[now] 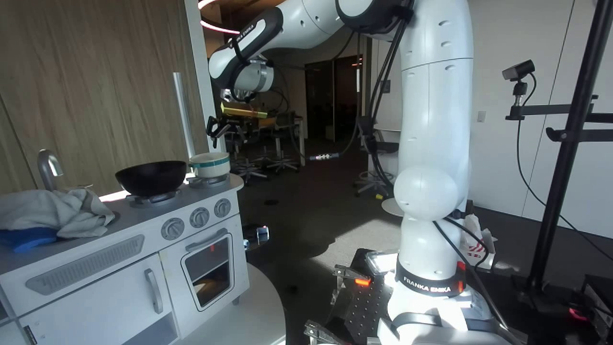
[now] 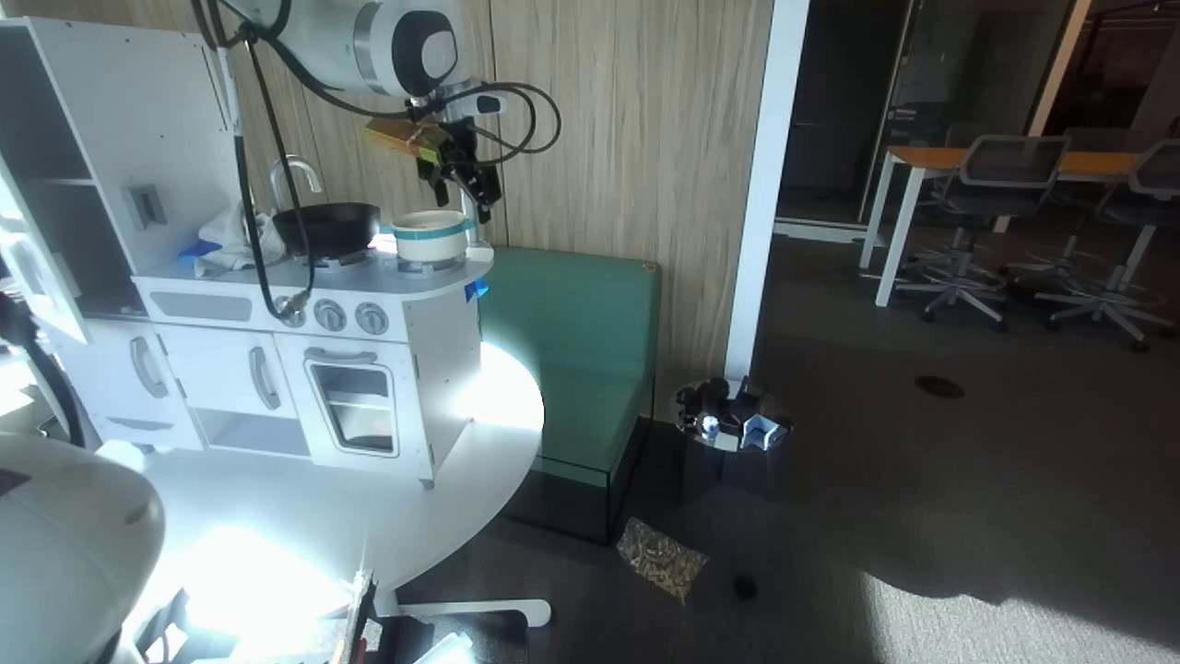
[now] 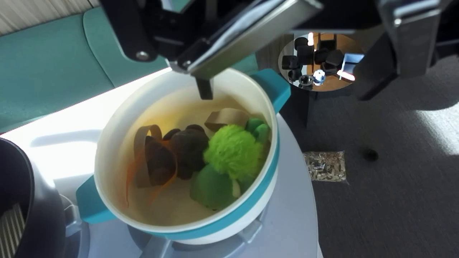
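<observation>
My gripper [image 1: 227,135] is open above the cream pot [image 1: 210,166] with the teal band, at the right end of the toy stove. In the other exterior view, the gripper [image 2: 462,204] is over the right side of the pot [image 2: 429,245], apart from it. Inside the pot, the wrist view shows a fuzzy lime-green ball [image 3: 234,150], a smooth green piece [image 3: 211,187], dark brown lumps [image 3: 189,148], tan curled strips [image 3: 228,116] and thin orange strands. One of my fingertips [image 3: 206,88] overlaps the pot's interior in that view; nothing shows between the fingers.
A black pan [image 1: 152,178] sits on the burner beside the pot. Farther left lie a crumpled grey cloth [image 1: 63,212] and a faucet [image 1: 49,166]. A green bench [image 2: 575,354] stands behind the stove's right end; open floor lies beyond the counter edge.
</observation>
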